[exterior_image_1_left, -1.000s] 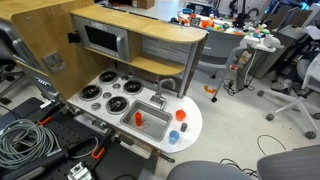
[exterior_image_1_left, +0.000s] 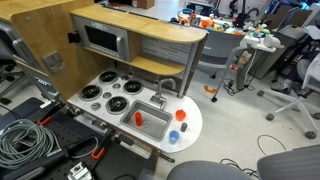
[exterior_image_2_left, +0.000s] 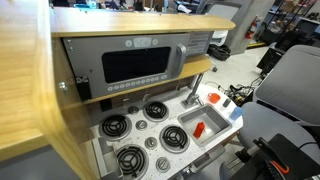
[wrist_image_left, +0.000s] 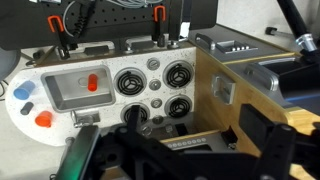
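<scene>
A small red object (wrist_image_left: 93, 82) stands inside the grey sink (wrist_image_left: 78, 101) of the toy kitchen, and it also shows as a red object (exterior_image_1_left: 138, 118) in exterior view 1. In the wrist view, my gripper hangs above the cooktop side of the counter. Its dark fingers stand wide apart at the lower edge, with nothing visible between them. Neither exterior view shows the gripper. To the side of the sink lie a blue cup (exterior_image_1_left: 174, 136) and an orange-red round item (exterior_image_1_left: 180, 115).
Beside the sink is the cooktop (exterior_image_1_left: 103, 91) with several burners. A curved faucet (exterior_image_1_left: 159, 92) rises behind the basin. The microwave (exterior_image_2_left: 140, 65) and wooden shelf (exterior_image_1_left: 160, 65) overhang the back. Cables (exterior_image_1_left: 25, 143) clutter the dark table.
</scene>
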